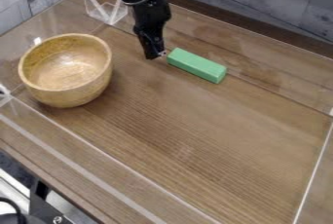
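My black gripper (pixel 154 48) reaches down from the top of the camera view to just left of a green block (pixel 197 65), its tips low over the wooden table near the block's left end. Whether the fingers are open or shut is too small to tell. A large tan bowl (pixel 64 70) sits to the left, below and left of the gripper.
The wooden table (pixel 196 150) is clear across the front and right. A dark wall (pixel 286 4) runs along the back. A clear plastic-like item sits at the back left, beside the gripper.
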